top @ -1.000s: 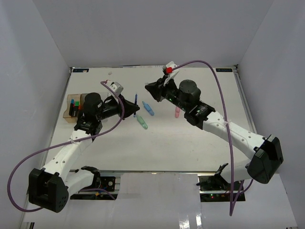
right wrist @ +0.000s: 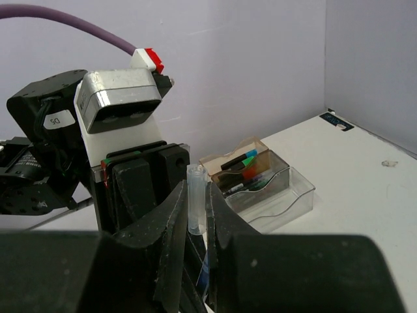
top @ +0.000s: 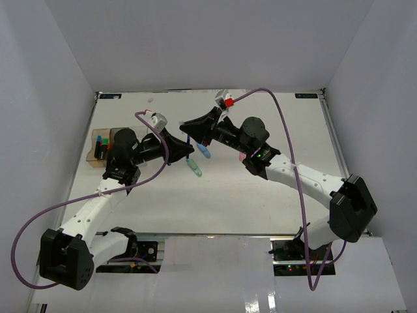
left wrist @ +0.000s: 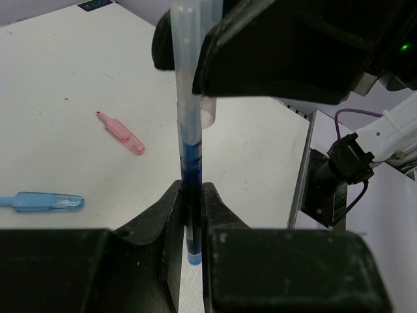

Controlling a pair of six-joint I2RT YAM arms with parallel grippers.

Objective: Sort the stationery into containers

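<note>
My left gripper is shut on an upright blue pen point(left wrist: 191, 163). My right gripper is shut on a clear cap point(right wrist: 197, 189), just over the pen's upper end, beside my left gripper in the top view. Whether cap and pen touch I cannot tell. A blue highlighter point(left wrist: 49, 202), a pink highlighter point(left wrist: 120, 132) and a green highlighter point(top: 194, 167) lie on the table. The clear container point(right wrist: 290, 207) with compartments, some holding pens, stands at the table's left.
The white table point(top: 215, 202) is clear at front and right. Walls surround it at the back and sides.
My right gripper has moved left toward the left gripper and the pen it holds. The left gripper has shifted slightly right.
</note>
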